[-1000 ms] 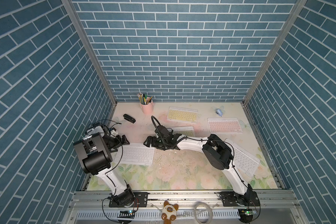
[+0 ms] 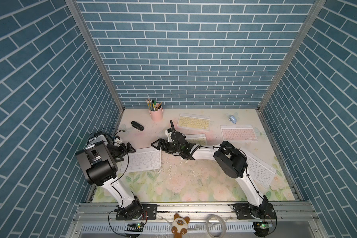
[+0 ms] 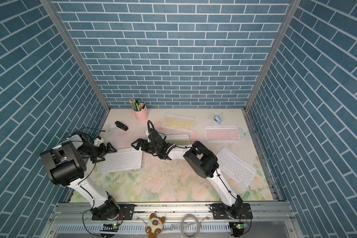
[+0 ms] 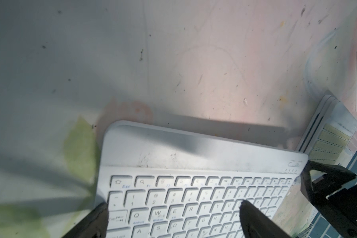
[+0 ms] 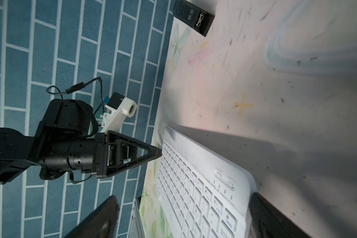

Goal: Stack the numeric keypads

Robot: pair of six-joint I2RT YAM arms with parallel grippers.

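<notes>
A white keyboard [image 2: 142, 160] lies at the table's left, my left gripper [image 2: 127, 152] at its left end and my right gripper [image 2: 160, 144] at its top right corner. The left wrist view shows the left fingertips apart, with keyboard between them. The right wrist view shows the right fingers open, one against the keyboard's end. Behind my right arm a yellow-keyed keyboard [image 2: 196, 138] sits on what looks like a stack. Another yellow one [image 2: 193, 122], a pink one [image 2: 238, 134] and an angled white one [image 2: 261, 169] lie apart.
A black stapler [image 2: 137, 125], a pink pen cup [image 2: 156, 114] and a small blue object [image 2: 232, 119] stand along the back. The front middle of the table is clear, between the two arms.
The white keyboard and both grippers have moved a little back and to the left. The cable loop on my right gripper now stands more upright.
</notes>
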